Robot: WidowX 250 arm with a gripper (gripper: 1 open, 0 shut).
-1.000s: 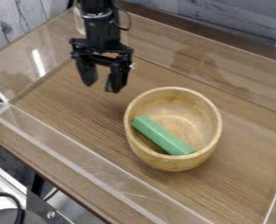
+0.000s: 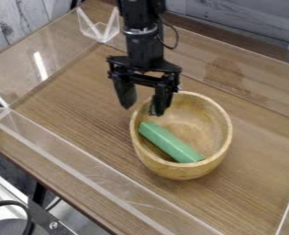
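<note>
A round wooden bowl (image 2: 209, 128) sits on the wooden table, right of centre. A green bar-shaped object (image 2: 170, 141) lies along its left side. My black arm reaches down from the top centre, and the gripper (image 2: 143, 93) hangs over the bowl's back-left rim, its fingers spread open. I see nothing clearly held between them, though the dark fingertips are hard to make out.
A clear plastic item (image 2: 100, 25) stands at the back left, behind the arm. The table (image 2: 55, 110) is bare on the left and to the right of the bowl. Cables lie off the table at the lower left.
My arm and gripper have moved right and toward the camera, from the open table at back left to over the bowl's rim. The bowl and green object have not visibly moved.
</note>
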